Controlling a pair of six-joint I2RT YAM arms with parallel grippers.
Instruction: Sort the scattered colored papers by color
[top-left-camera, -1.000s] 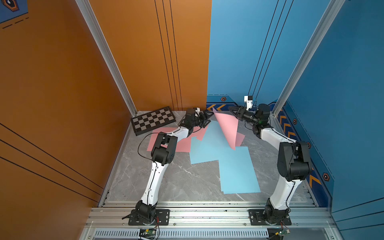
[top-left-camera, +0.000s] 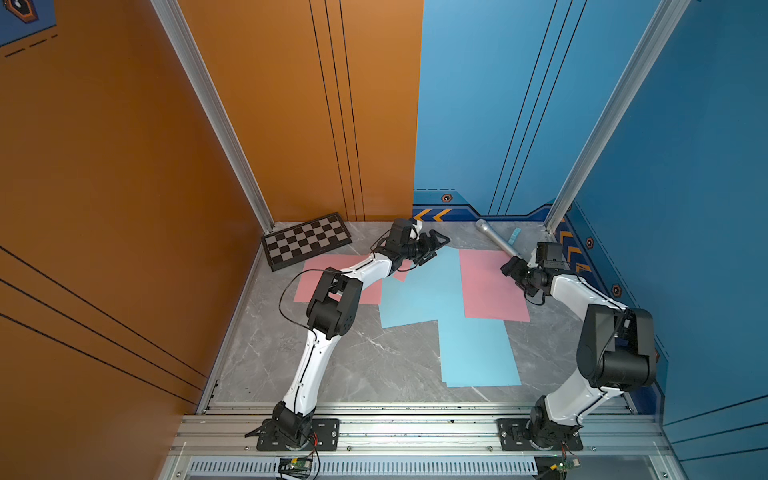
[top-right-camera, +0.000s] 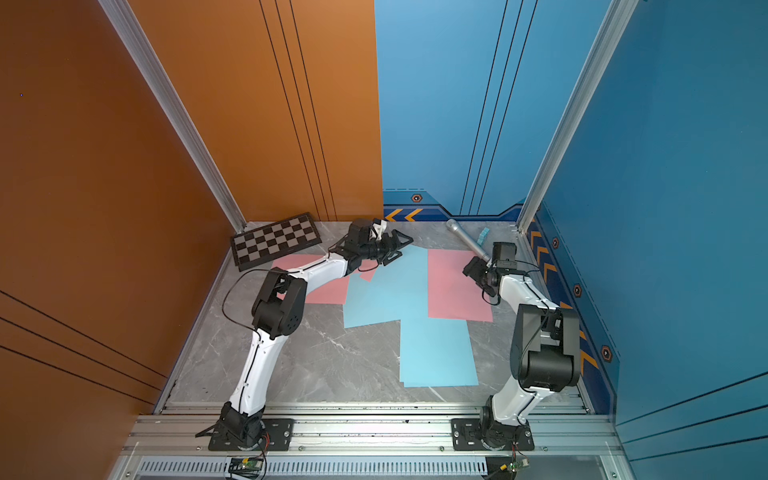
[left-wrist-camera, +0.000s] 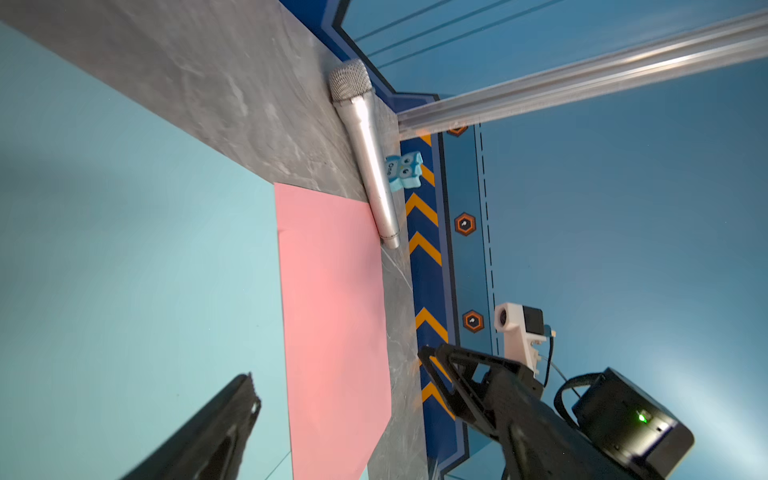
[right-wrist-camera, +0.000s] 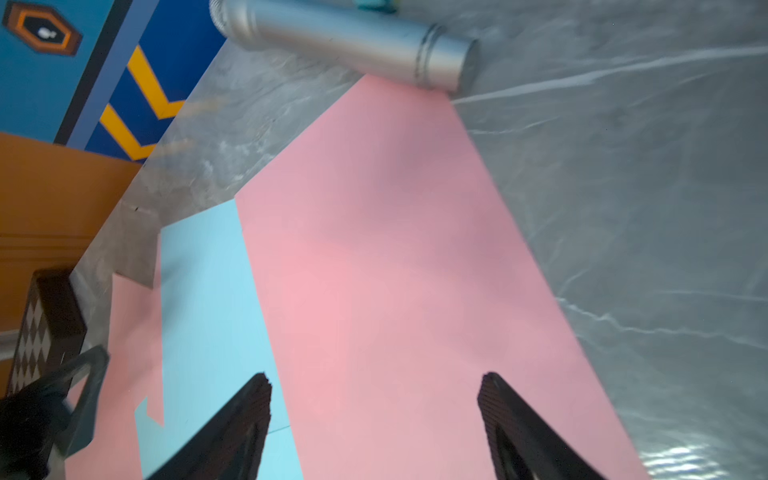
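Note:
Near the back, my left gripper (top-left-camera: 440, 245) stands open above the edge of a light-blue paper (top-left-camera: 424, 292); no paper shows between its fingers. My right gripper (top-left-camera: 512, 270), open and empty too, hovers over the right side of a flat pink paper (top-left-camera: 488, 288). That pink paper partly overlaps the blue. In front lies more light-blue paper (top-left-camera: 477, 352), with a second edge peeking out at its lower left. Pink paper (top-left-camera: 320, 276) spreads at the left, partly covered by the left arm, and a pink corner reaches the blue sheet.
A checkered board (top-left-camera: 306, 240) occupies the back left corner. At the back right, a silver microphone (top-left-camera: 493, 233) touches or nearly touches the pink paper's edge, with a small blue object (top-left-camera: 514, 235) beside it. Front left table is clear.
The curled pink paper has come down flat and shifted right. My right gripper has let go of it and moved right and toward the front. My left gripper has moved slightly right.

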